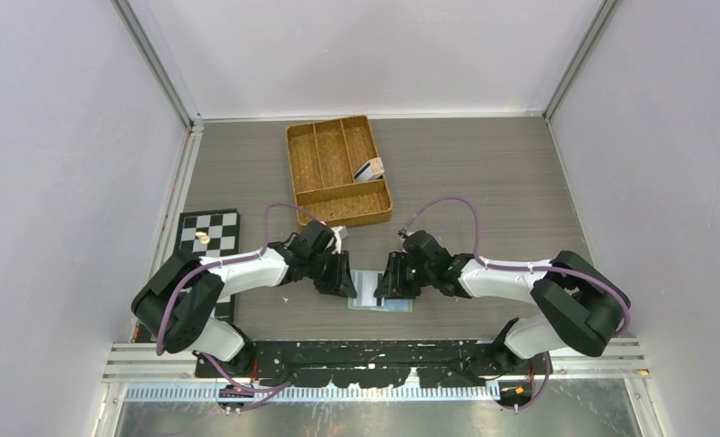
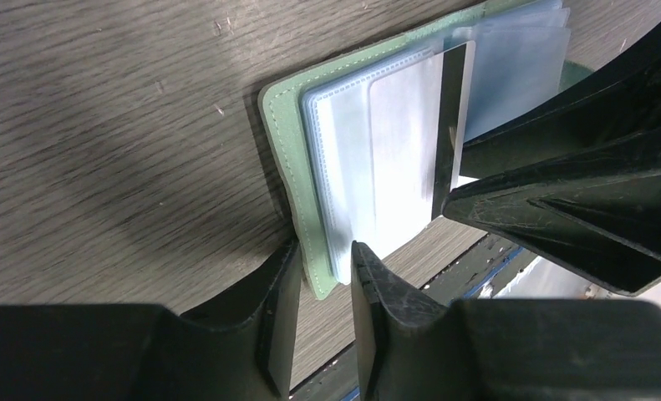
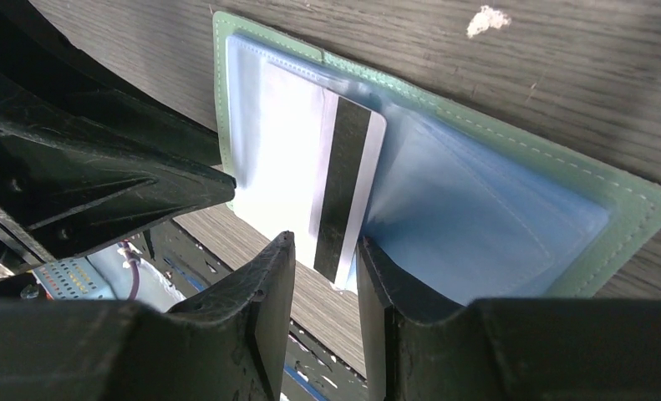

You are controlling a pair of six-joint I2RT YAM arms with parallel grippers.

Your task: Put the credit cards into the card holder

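The open card holder (image 1: 395,307), green-edged with clear bluish pockets, lies flat between the two grippers. A white card (image 3: 272,125) with a black stripe (image 3: 343,171) sits in its left-hand pocket, the striped end showing at the middle. My left gripper is at the holder's left edge, fingers apart, with the holder's near corner seen between them. Over the card's striped end, my right gripper is open too, the card's near corner visible between its fingers. In both wrist views the other gripper's black fingers reach close to the holder.
A brown divided tray (image 1: 306,162) stands at the back, with a small stack of cards (image 1: 370,169) in its right compartment. A checkered board (image 1: 212,223) lies at the left, partly behind my left arm. The right side of the table is clear.
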